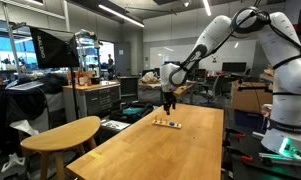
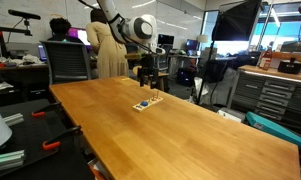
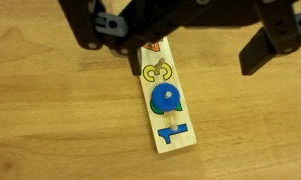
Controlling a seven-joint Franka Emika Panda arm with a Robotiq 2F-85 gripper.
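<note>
On the wooden table lies a narrow pale wooden board (image 3: 168, 128) with painted numerals and short pegs. In the wrist view a round blue piece (image 3: 166, 94) sits on one of its pegs, beside a green numeral partly covered by it. A blue 1 is painted at the board's near end and a yellow 3 farther along; the far end is hidden behind my gripper. My gripper (image 1: 169, 106) hangs above the board, its fingers (image 3: 261, 50) wide apart with nothing between them. From the other side, the same board (image 2: 147, 103) appears below the gripper (image 2: 146, 84).
The table (image 1: 140, 150) is otherwise bare around the board. A small wooden stool with a half-round seat stands to the left in exterior view 1. Dark chairs (image 2: 68, 62) are at the far edge in exterior view 2.
</note>
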